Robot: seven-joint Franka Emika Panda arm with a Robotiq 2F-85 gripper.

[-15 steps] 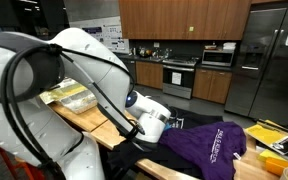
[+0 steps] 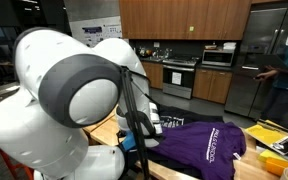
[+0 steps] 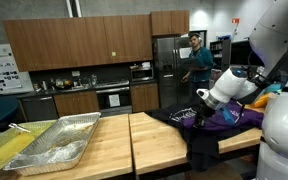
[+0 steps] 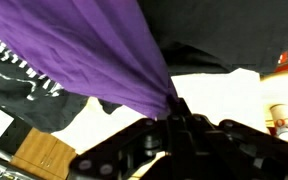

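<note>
A purple cloth (image 4: 109,50) narrows to a point at the fingertips of my gripper in the wrist view. The gripper is shut on it, and the stretch leading away looks taut. In exterior view 1 the purple cloth (image 2: 209,148) lies spread and wrinkled on the table, while my arm hides the fingertips. Black cloth (image 4: 219,30) with white printing at one side lies beneath and around the purple one. Part of the black cloth (image 3: 202,150) hangs over the table's edge in exterior view 2.
Yellow items (image 2: 269,135) lie at the table's right end. Foil trays (image 3: 54,142) occupy the far left in exterior view 2, with bare wooden tabletop (image 3: 109,140) beside them. A person (image 3: 197,62) stands behind the table.
In exterior view 1 my arm's upper links have swung right. The purple cloth's near-left edge reaches further left.
</note>
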